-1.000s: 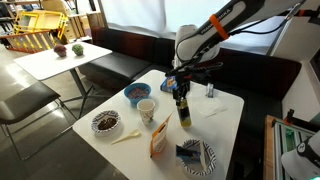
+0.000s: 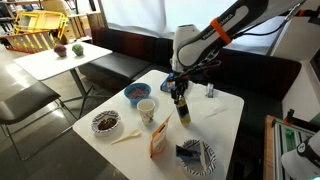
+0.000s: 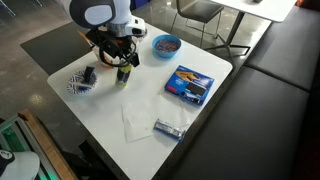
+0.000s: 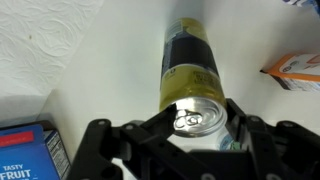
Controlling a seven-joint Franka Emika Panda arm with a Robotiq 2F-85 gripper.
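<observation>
A tall yellow and black can [image 2: 184, 112] stands upright on the white table, toward its middle. My gripper is at the can's top end, and in the wrist view its dark fingers [image 4: 236, 118] lie on either side of the silver lid. The fingers look close to the can's sides, but whether they press on it does not show. In the second exterior view the can [image 3: 123, 75] is just below the gripper, its upper part hidden.
A white cup [image 2: 146, 108], a blue bowl [image 2: 137, 93] and an orange-white carton [image 2: 159, 139] stand near the can. A patterned plate [image 2: 196, 157] sits at the front. A blue box [image 3: 188, 85], paper towels [image 3: 150, 117] and a silver cylinder [image 3: 170, 130] lie apart from it.
The arm and gripper have barely shifted at the top of the can. The can and the other objects look unmoved.
</observation>
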